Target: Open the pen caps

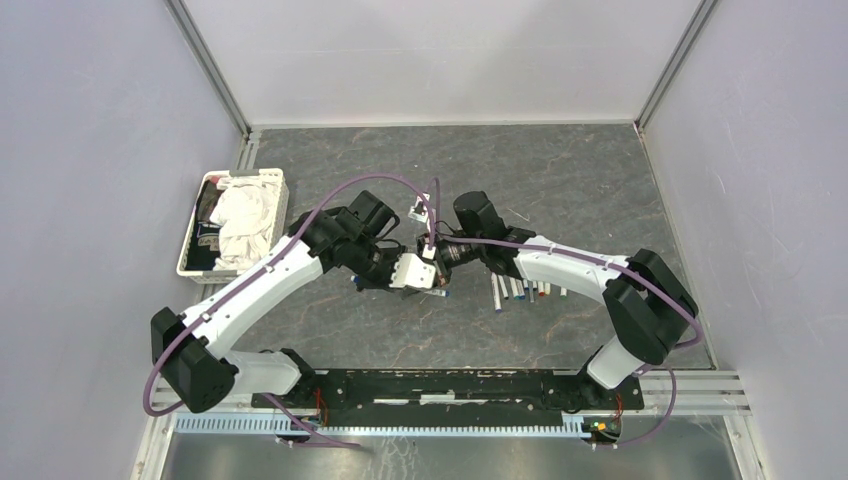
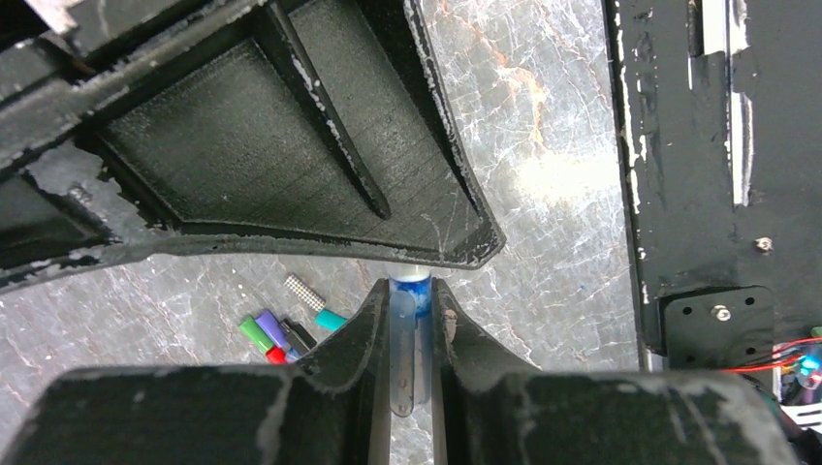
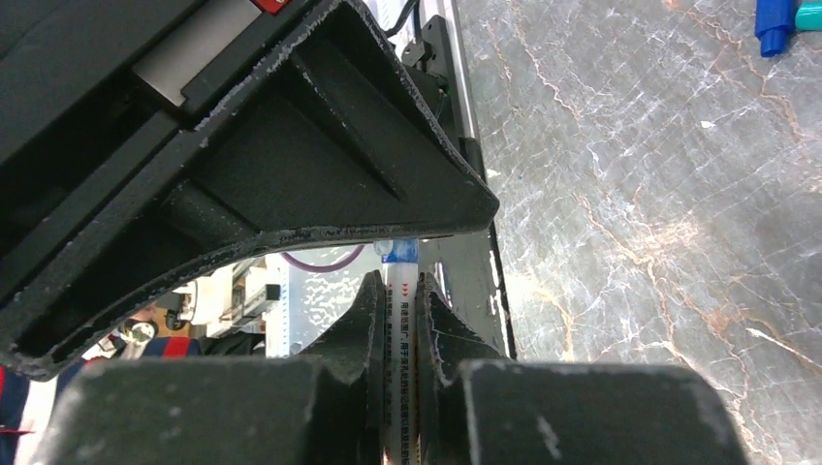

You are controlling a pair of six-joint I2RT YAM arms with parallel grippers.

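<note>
In the right wrist view, my right gripper is shut on a white-barrelled pen (image 3: 400,349) whose blue end points towards the other arm. The left wrist view shows the blue pen cap (image 2: 410,320) lying between the fingers of my left gripper. These fingers stand close along both sides of the cap; whether they press on it cannot be made out. A black part of the opposite gripper crosses above the pen in each wrist view. From the top, the two grippers meet over the middle of the table and hide the pen.
Several pens (image 1: 496,292) lie in a row on the grey marbled table, right of the grippers. Another pen (image 1: 436,292) lies partly under the arms. A white basket (image 1: 281,205) with cloth stands at the left. The table's far part is clear.
</note>
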